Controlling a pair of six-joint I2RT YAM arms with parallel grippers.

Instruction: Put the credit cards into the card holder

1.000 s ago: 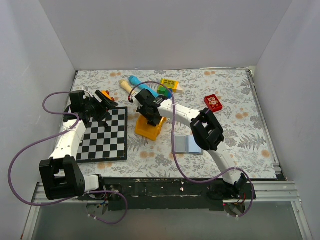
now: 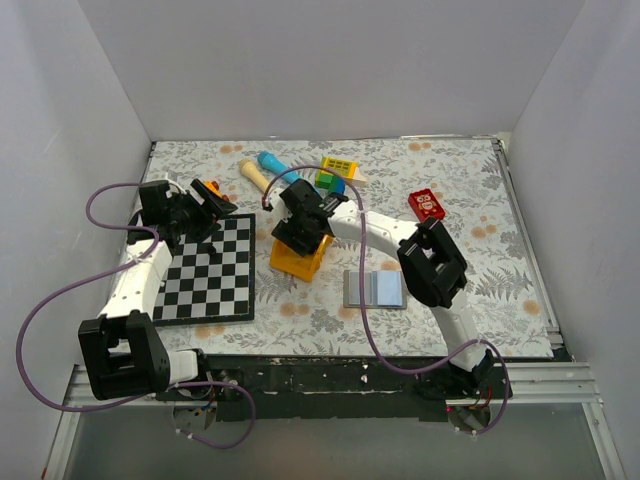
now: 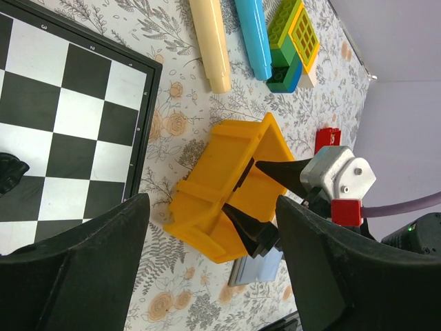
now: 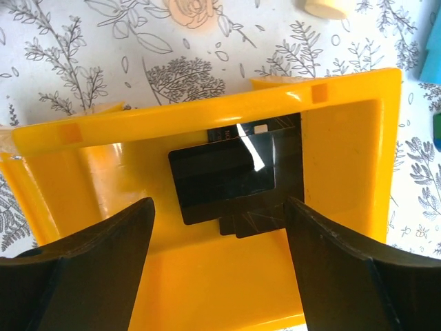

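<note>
Several black cards [image 4: 222,178] lie overlapping against the inner wall of the yellow bin, visible in the right wrist view. Over that bin, my right gripper stands open, its fingers [image 4: 114,252] spread either side of the cards with a gap to them. A flat grey and pale blue folder [image 2: 375,289], seemingly the card holder, lies on the table to the right of the bin. My left gripper [image 2: 219,208] is open and empty above the chessboard's far right corner.
The chessboard [image 2: 207,280] lies left of the bin. Beyond it are a tan stick [image 3: 211,45], a blue stick [image 3: 253,38] and toy blocks [image 3: 290,48]. A red box [image 2: 426,205] lies farther right. The table's right side is mostly clear.
My right arm has shifted slightly to the right in the top view, its gripper staying over the yellow bin. The left arm, the bin and the folder have not moved.
</note>
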